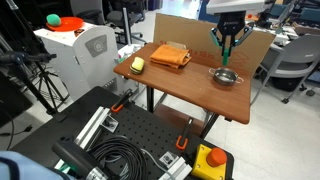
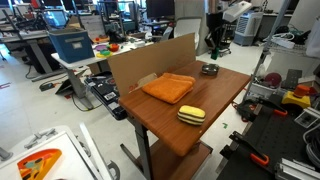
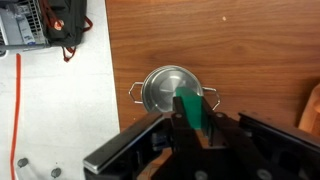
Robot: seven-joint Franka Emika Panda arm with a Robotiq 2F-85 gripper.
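Over the right part of the wooden table (image 1: 186, 88) hangs a green object (image 3: 188, 108), long and narrow, with my gripper (image 1: 227, 38) shut on it. Directly beneath it on the tabletop is a small silver pan (image 3: 157, 90) with two wire loop handles. Seen from the wrist, the object's end covers part of the pan. In exterior view 1 the object's lower end is just above the pan (image 1: 226, 79); whether it touches cannot be told.
An orange cloth (image 1: 171, 57) lies folded toward the table's left, and a yellow sponge (image 2: 191, 115) sits near that end. A cardboard panel (image 2: 155, 58) stands along the back edge. The middle of the tabletop is bare.
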